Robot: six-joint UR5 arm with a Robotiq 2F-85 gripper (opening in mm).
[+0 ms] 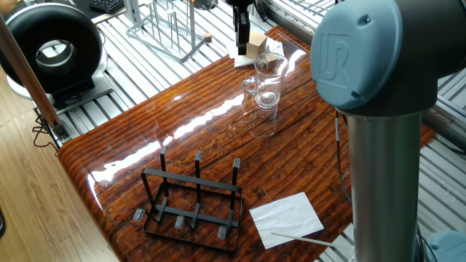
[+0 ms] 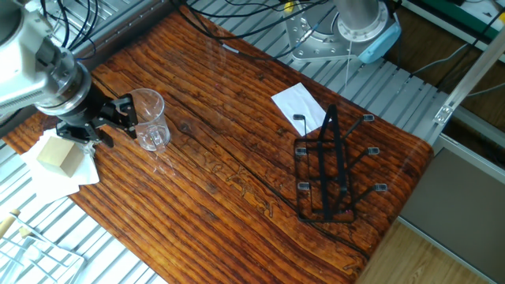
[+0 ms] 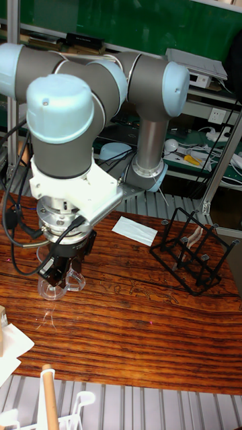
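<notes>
A clear glass mug [image 1: 269, 84] stands upright on the wooden table, its handle [image 1: 250, 85] toward the left in exterior view 1. My black gripper [image 2: 118, 139] hangs above the table beside the mug, on the left side, in exterior view 2. Its fingers look spread, with nothing visible between them. In exterior view 3 the gripper partly covers the mug [image 3: 52, 289]. A black metal rack [image 1: 193, 204] with several upright prongs rests at the opposite end of the table, empty.
A tan block [image 2: 61, 156] sits on white paper [image 2: 45, 180] near the gripper. Another white sheet [image 1: 286, 219] lies beside the rack, a thin stick across its edge. The tabletop [image 2: 221, 173] between mug and rack is clear.
</notes>
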